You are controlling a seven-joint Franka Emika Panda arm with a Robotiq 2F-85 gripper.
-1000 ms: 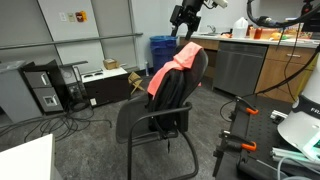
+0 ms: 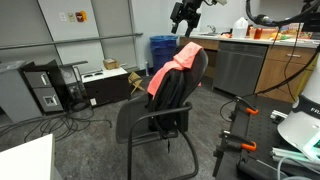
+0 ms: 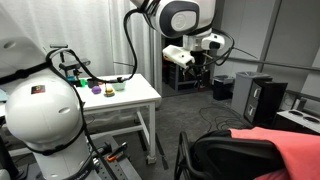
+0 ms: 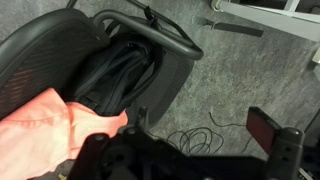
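A salmon-pink cloth (image 2: 175, 66) is draped over the backrest of a black office chair (image 2: 134, 120); exterior view 2 shows it at the lower right. In the wrist view, the cloth (image 4: 45, 130) lies at the lower left. Beside it, something black and bag-like (image 4: 115, 75) rests on the chair. My gripper stands open, with bare floor showing between its fingers. From exterior view 1, the gripper (image 2: 179, 24) is above the cloth and apart from it. Exterior view 2 also has the gripper (image 3: 179, 61) up in the air, touching nothing.
A white table (image 3: 125, 99) carries several small objects. Cables (image 4: 195, 135) lie on the grey carpet. A blue bin (image 2: 162, 50) and a counter (image 2: 265, 42) stand at the back. Open floor (image 2: 85, 150) surrounds the chair's left side.
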